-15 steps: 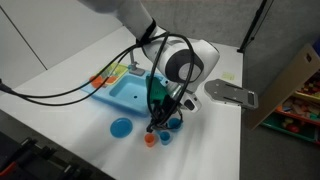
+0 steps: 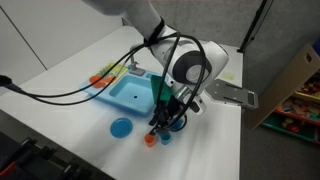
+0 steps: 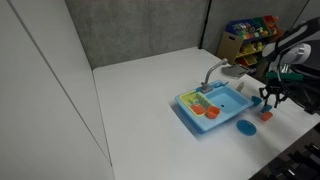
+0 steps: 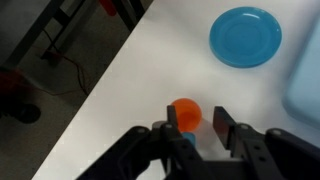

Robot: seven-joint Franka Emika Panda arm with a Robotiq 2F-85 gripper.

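Observation:
My gripper is open, with a gap between its dark fingers. An orange cup [image 4: 187, 113] shows beyond and between the fingertips in the wrist view, nearer the left one. Partly behind the gripper is a blue cup [image 4: 188, 137]. From exterior view 1, the gripper [image 2: 155, 130] hangs just above the orange cup [image 2: 150, 140], and the blue cup [image 2: 165, 138] stands beside it on the white table. Whether a finger touches either cup, I cannot tell. A blue plate [image 2: 121, 127] lies flat to the left.
Behind the gripper is a light-blue sink tub [image 2: 130, 95] with a grey faucet [image 2: 135, 65]. Colourful items [image 3: 205, 105] lie at the tub's side. Another blue dish [image 2: 178, 122] is partly hidden by the arm. A grey tray [image 2: 232, 95] lies at right; the front table is clear.
My arm has shifted slightly to the right in exterior view 1, and the gripper stays close above the cups. The cups and plate have not visibly moved.

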